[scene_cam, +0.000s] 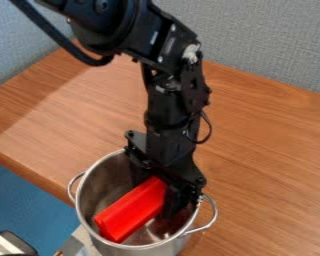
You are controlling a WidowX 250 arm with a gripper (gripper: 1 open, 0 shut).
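Observation:
A steel pot [89,200] with two side handles stands at the lower middle of the view. Inside it lies a long red block [129,208], slanting from lower left to upper right. My black gripper [170,190] reaches down into the pot at the right end of the red block. Its fingertips are mostly hidden by the pot and the dark arm, but the right end of the red block is between them.
The wooden table [256,140] is clear behind and to the right. Its left edge drops to a blue surface [23,200]. A grey padded wall [270,40] runs along the back.

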